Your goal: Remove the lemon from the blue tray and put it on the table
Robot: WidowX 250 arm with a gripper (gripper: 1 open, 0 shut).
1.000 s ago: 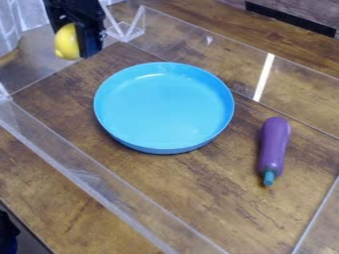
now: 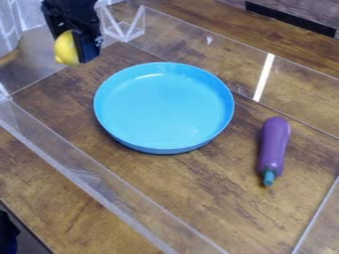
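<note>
At the upper left, my black gripper (image 2: 77, 48) is shut on the yellow lemon (image 2: 66, 49). Both are left of the blue tray (image 2: 165, 107), beyond its rim. Part of the lemon is covered by the dark fingers. How high it is above the wooden table (image 2: 54, 164) is hard to judge from this angle. The tray lies flat and is empty.
A purple eggplant (image 2: 273, 146) with a blue-green tip lies to the right of the tray. Clear walls (image 2: 93, 184) border the work area at the left and front. Bare wood is free left of the tray and between tray and eggplant.
The gripper and lemon have shifted very slightly, a few pixels at most. Tray and eggplant have stayed where they were.
</note>
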